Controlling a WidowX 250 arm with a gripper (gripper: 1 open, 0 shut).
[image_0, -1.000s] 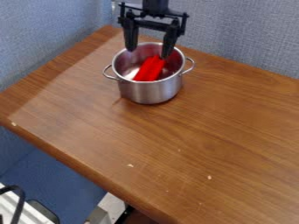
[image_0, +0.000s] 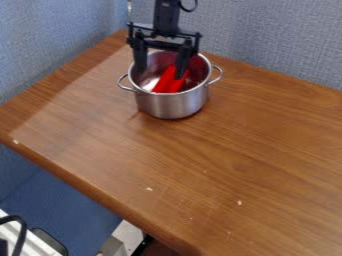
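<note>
A steel pot (image_0: 171, 103) with two side handles stands on the wooden table toward the back. A red object (image_0: 168, 83) lies inside it. My black gripper (image_0: 159, 65) is open over the pot, its fingers reaching down around the pot's opening, above the red object. Whether the fingertips touch anything is hard to tell.
The table (image_0: 227, 180) is bare in front and to the right of the pot. Blue-grey walls stand behind and to the left. At the lower left, beyond the table's edge, is a white object with a black cable.
My gripper has come down lower toward the inside of the pot and moved slightly left. The pot and red object look unchanged.
</note>
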